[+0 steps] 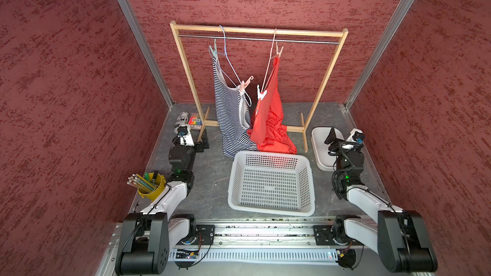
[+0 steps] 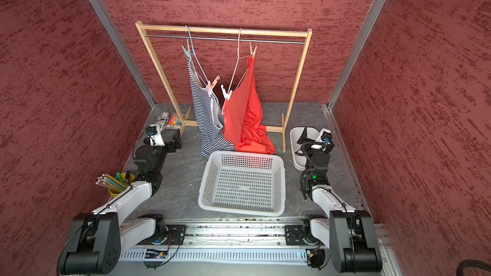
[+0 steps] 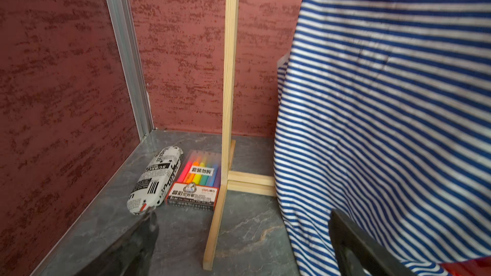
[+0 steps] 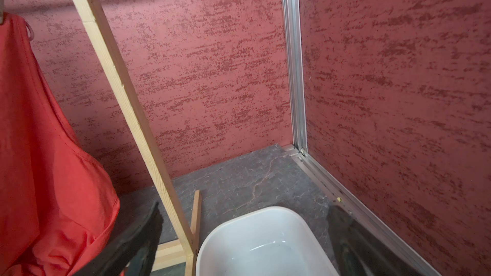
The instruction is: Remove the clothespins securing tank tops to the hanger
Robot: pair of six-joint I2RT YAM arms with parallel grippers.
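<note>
A blue-and-white striped tank top (image 1: 228,117) and a red tank top (image 1: 273,117) hang from two hangers on a wooden rack (image 1: 255,30). The striped one is clipped by a pale blue-green clothespin (image 1: 214,49) and a pink clothespin (image 1: 246,83). On the red one sit a cream clothespin (image 1: 279,51) and a white clothespin (image 1: 261,93). My left gripper stands open, left of the striped top and clear of it. My right gripper is open over the white tub (image 1: 316,145), away from the red top. Nothing is between either pair of fingers.
An empty grey-white basket (image 1: 233,173) stands front centre, just before the garments. At the left lie a marker set (image 3: 197,179) and a printed pouch (image 3: 156,179); a yellow pencil cup (image 1: 158,188) is beside the left arm. Rack posts flank the garments.
</note>
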